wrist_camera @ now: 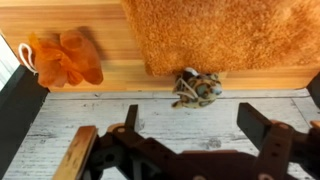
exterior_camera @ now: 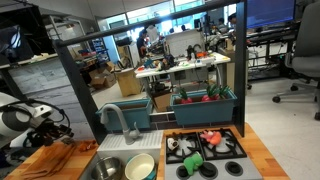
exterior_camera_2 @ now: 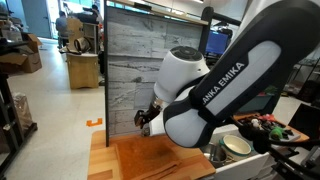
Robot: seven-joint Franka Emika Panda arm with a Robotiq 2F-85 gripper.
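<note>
My gripper stands open in the wrist view, its two dark fingers wide apart. Ahead of the gap between them, a small brown-and-grey patterned object (wrist_camera: 198, 88) lies at the edge of the wooden counter, touching or close to the orange-brown towel (wrist_camera: 225, 32). An orange mesh bag or cloth bundle (wrist_camera: 68, 60) with a white loop rests to the left. In exterior view 2 the arm reaches over the towel (exterior_camera_2: 150, 155) near the grey plank wall, and much of the hand is hidden behind the arm.
A sink with a faucet (exterior_camera: 117, 118), a pale bowl (exterior_camera: 140, 166) and a stove (exterior_camera: 207, 155) with a green toy (exterior_camera: 190, 163) and a red toy (exterior_camera: 210, 136) lie to the right. A teal bin (exterior_camera: 204, 108) stands behind the stove. The plank wall (exterior_camera_2: 150, 60) borders the towel.
</note>
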